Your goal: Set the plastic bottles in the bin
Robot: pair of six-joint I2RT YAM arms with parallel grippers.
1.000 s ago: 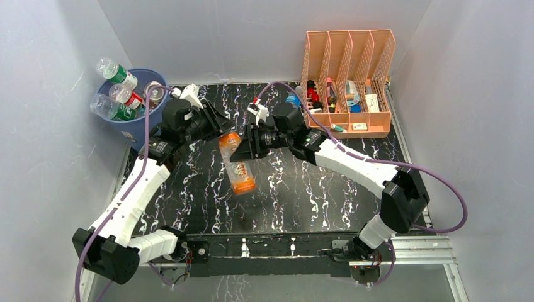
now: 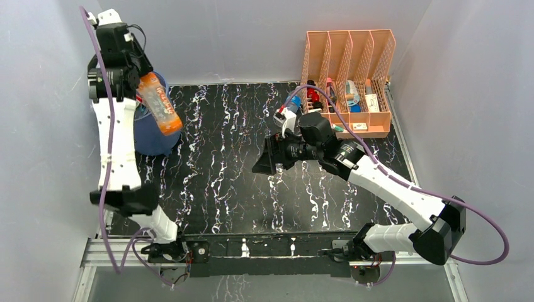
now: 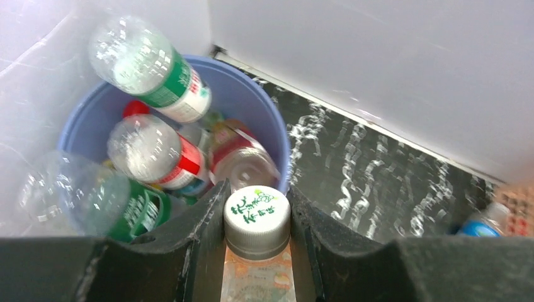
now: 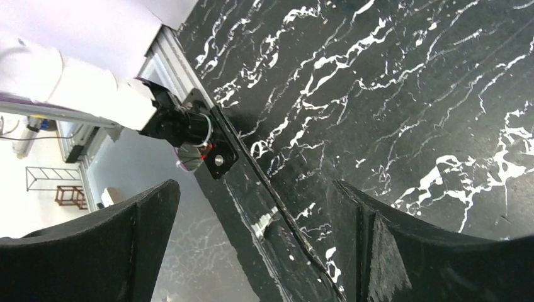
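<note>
An orange-labelled plastic bottle (image 2: 160,107) hangs from my left gripper (image 2: 142,72), shut on its neck below the white cap (image 3: 257,214), over the blue bin (image 2: 153,141). In the left wrist view the bin (image 3: 277,132) holds several plastic bottles, some jutting above the rim. My right gripper (image 2: 264,163) is open and empty above the marble floor. A blue-labelled bottle (image 2: 291,102) lies beside the organizer, partly hidden by the right arm.
An orange organizer (image 2: 349,50) with small items stands at the back right. Grey walls enclose the sides and back. The middle of the dark floor is clear.
My left gripper has carried the orange bottle leftward and up over the bin, away from the right gripper. The right gripper has moved a little right, off the bottle.
</note>
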